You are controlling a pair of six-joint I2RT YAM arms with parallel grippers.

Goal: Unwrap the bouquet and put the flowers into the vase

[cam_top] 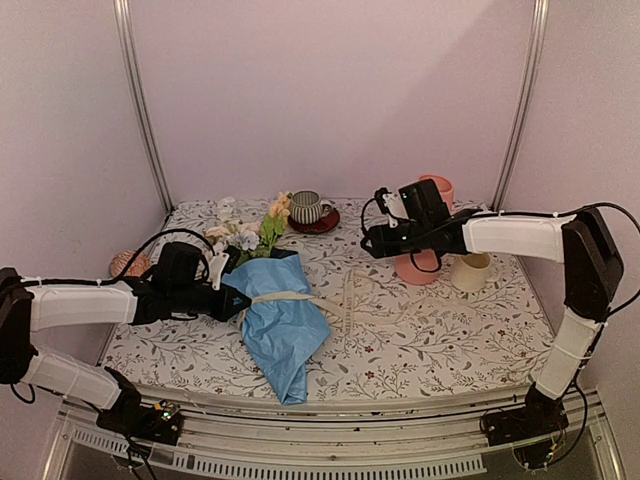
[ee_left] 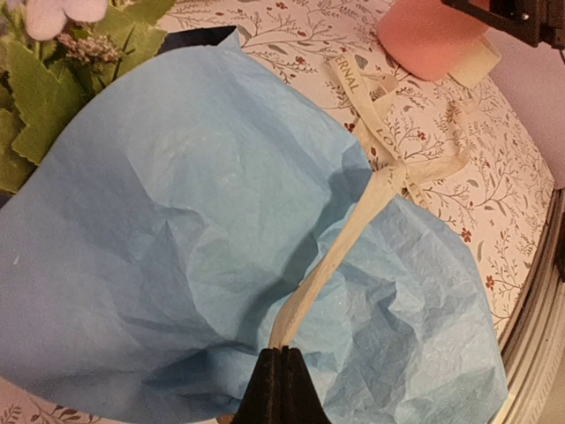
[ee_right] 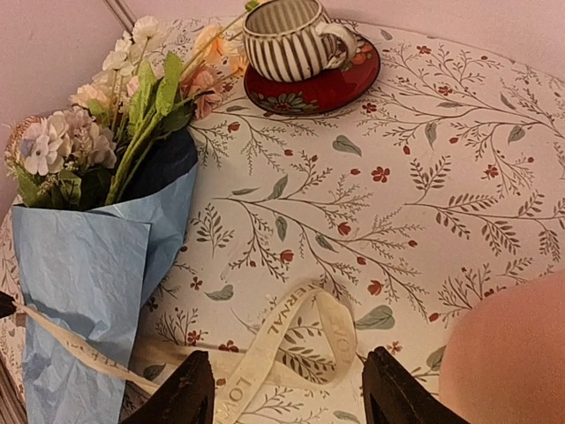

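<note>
A bouquet of pale flowers (ee_right: 62, 146) in blue paper (cam_top: 280, 350) lies on the left of the patterned table, a cream ribbon (ee_left: 318, 274) across it. My left gripper is shut on that ribbon. Loose ribbon loops (ee_right: 269, 340) lie on the table right of the paper. My right gripper hangs open above them, nothing between its fingers, beside the tall pink vase (cam_top: 415, 270), which the arm partly hides in the top view.
A striped cup (cam_top: 305, 205) on a red saucer stands at the back. A cream container (cam_top: 470, 275) is at the right, a round woven item (cam_top: 128, 262) at the far left. The front middle of the table is clear.
</note>
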